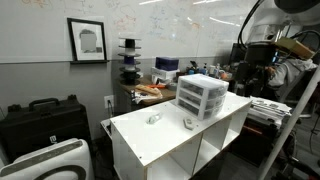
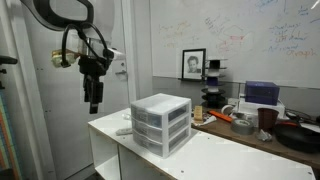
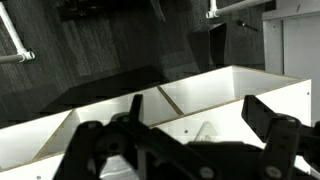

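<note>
My gripper points down with its fingers (image 3: 133, 112) set wide apart, open and with nothing between them. Below it in the wrist view are the edge and open compartments of a white cabinet (image 3: 290, 97) and the dark floor. In the second exterior view the gripper (image 2: 94, 103) hangs in the air to the left of a white drawer unit (image 2: 162, 103) with clear drawers. That unit stands on the cabinet top (image 2: 220, 158). Two small pale objects lie on the cabinet top in the first exterior view, one further left (image 1: 154, 118) and one nearer the drawers (image 1: 188, 124).
Behind the cabinet, a wooden desk carries a dark tiered stand (image 1: 130, 62), blue boxes (image 1: 167, 64) and loose items. A black case (image 1: 45, 124) stands at the left. The front part of the cabinet top is mostly clear.
</note>
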